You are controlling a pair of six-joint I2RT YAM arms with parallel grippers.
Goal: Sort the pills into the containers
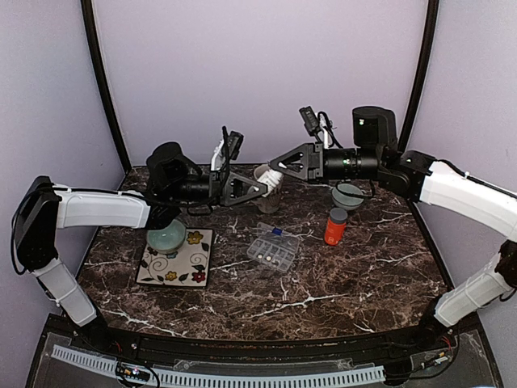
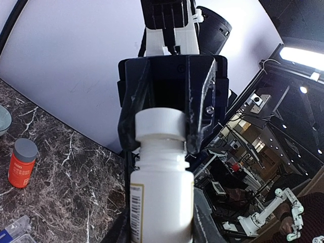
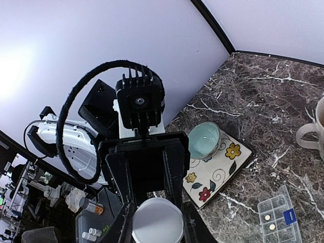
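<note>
Above the table's middle, my left gripper (image 1: 259, 189) is shut on the body of a white bottle (image 2: 162, 205). My right gripper (image 1: 278, 166) comes from the other side, shut on the bottle's white cap (image 2: 160, 124). Bare ridged neck shows beneath the cap in the left wrist view; whether the cap still touches the thread I cannot tell. The cap's round top (image 3: 158, 221) faces the right wrist view. On the table lies a clear compartment box (image 1: 273, 252) with a few pale pills in its cells. An orange bottle (image 1: 335, 227) with a grey lid stands upright to its right.
A green bowl (image 1: 166, 236) sits on the flowered tile (image 1: 174, 271) at left. Another pale bowl (image 1: 347, 196) stands at the back right, partly behind the right arm. Behind the grippers is a mug (image 3: 307, 135). The table's front stretch is clear.
</note>
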